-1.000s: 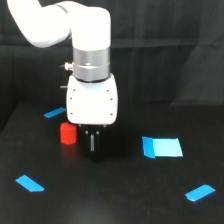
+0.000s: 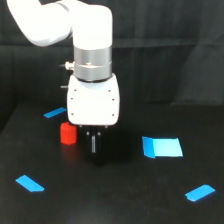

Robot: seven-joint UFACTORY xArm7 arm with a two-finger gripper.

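Observation:
My white arm reaches down from the top left of the camera view, and my gripper (image 2: 95, 143) hangs low over the dark table. Its fingers are small and dark against the black surface, so I cannot tell whether they are open or shut, or whether anything is between them. A red block (image 2: 68, 133) stands just left of the gripper, partly bordered by the white hand. To the right lies a light blue, square-looking piece (image 2: 167, 147) with a deeper blue side (image 2: 148, 147), clear of the gripper.
Blue strips mark the dark table at the front left (image 2: 30, 184), the front right (image 2: 200, 192) and the back left (image 2: 54, 113). The front middle of the table is bare. Dark cloth hangs behind.
My arm and hand have shifted very slightly to the right. The red block, the light blue piece and the strips look unmoved.

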